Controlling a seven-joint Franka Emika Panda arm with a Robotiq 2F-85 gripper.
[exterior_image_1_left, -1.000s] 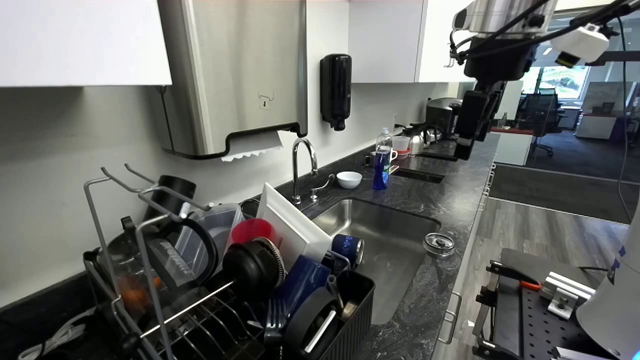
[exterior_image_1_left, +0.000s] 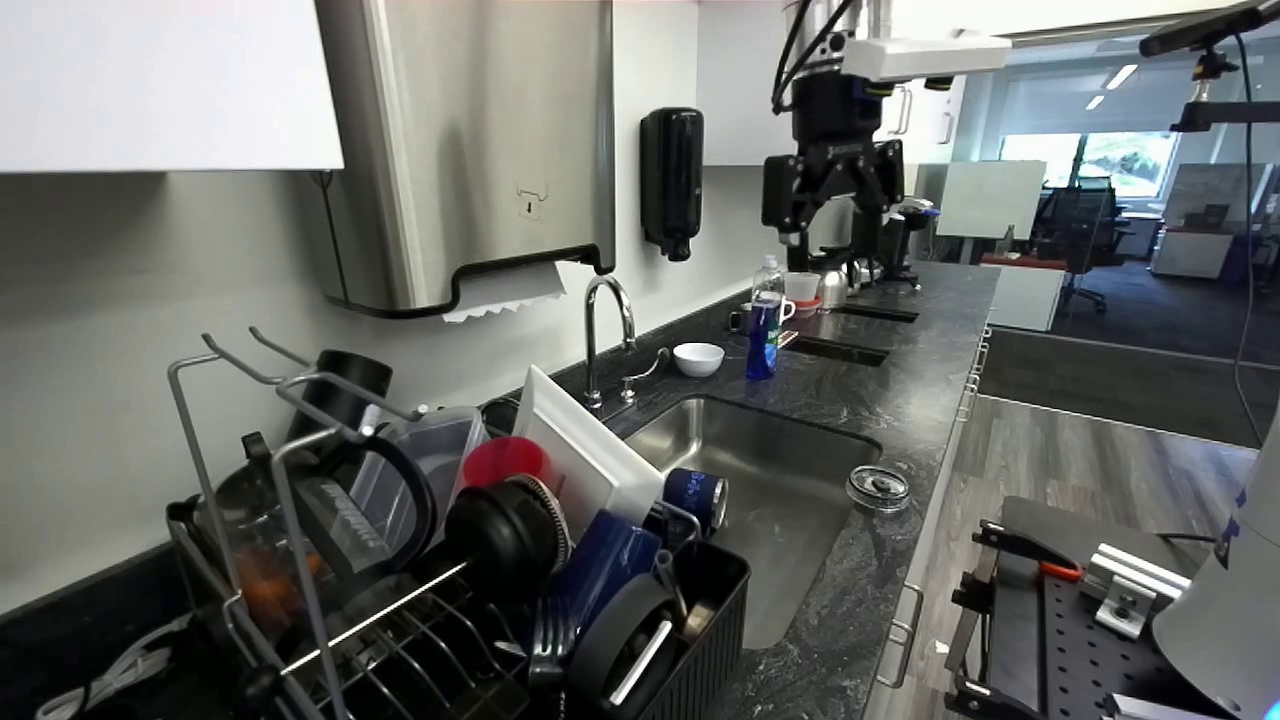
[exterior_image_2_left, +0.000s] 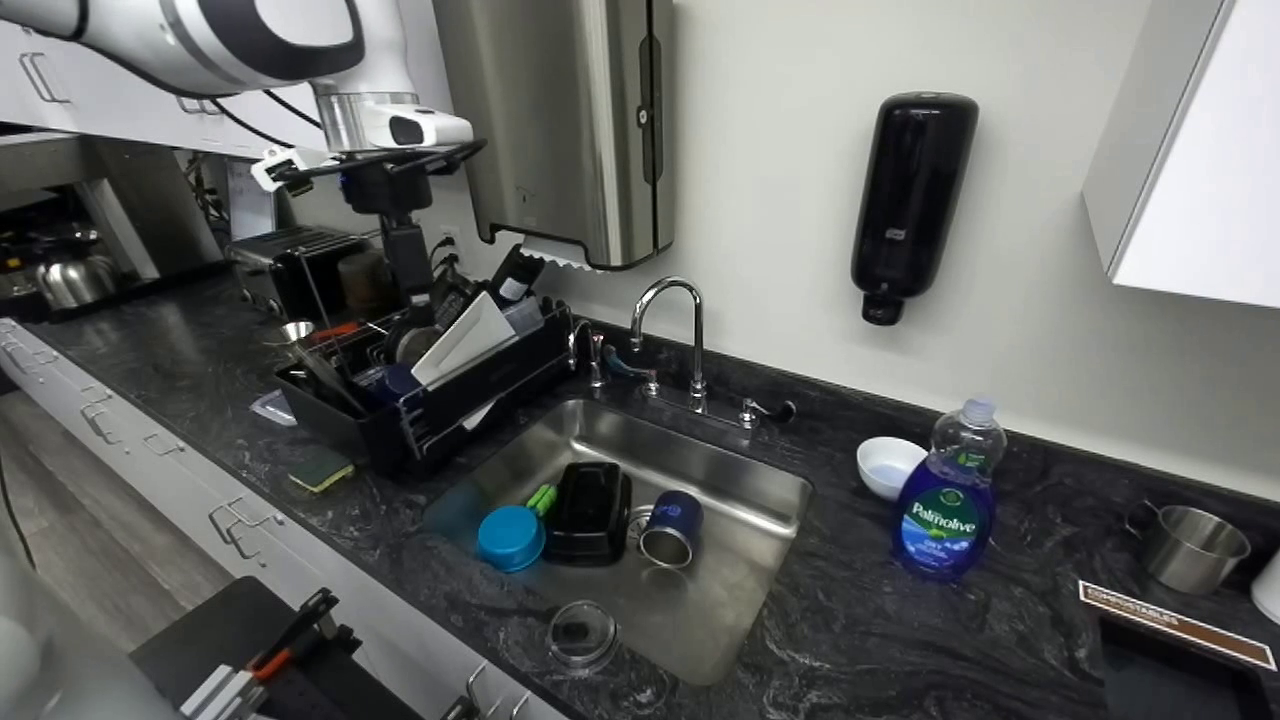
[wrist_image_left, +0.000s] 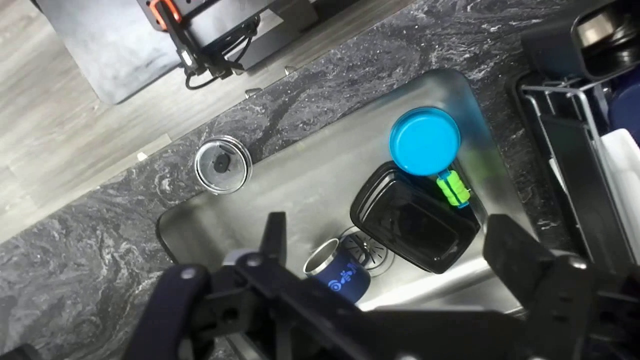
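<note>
My gripper (exterior_image_1_left: 830, 246) hangs high over the counter, its fingers spread wide and nothing between them. In the wrist view, the sink lies far below the open gripper. A blue mug (wrist_image_left: 342, 277) rests on its side by the drain, beside a black rectangular container (wrist_image_left: 420, 221). At one end of the sink is a round blue pan (wrist_image_left: 425, 141) with a bright green handle grip (wrist_image_left: 453, 188). On the counter by the sink's front edge sits a clear round lid (wrist_image_left: 223, 165). In exterior view 2 the gripper (exterior_image_2_left: 414, 288) appears edge-on.
A crowded dish rack (exterior_image_2_left: 408, 420) stands beside the sink, with a yellow-green sponge (exterior_image_2_left: 321, 476) in front. The tall faucet (exterior_image_2_left: 699, 348) rises behind the sink. A bottle of blue dish soap (exterior_image_2_left: 945, 504) and a white bowl (exterior_image_2_left: 889, 466) stand on the other side.
In exterior view 1 the arm has moved left and away from the camera, and the gripper has turned so that both fingers show. The dishes look unmoved.
</note>
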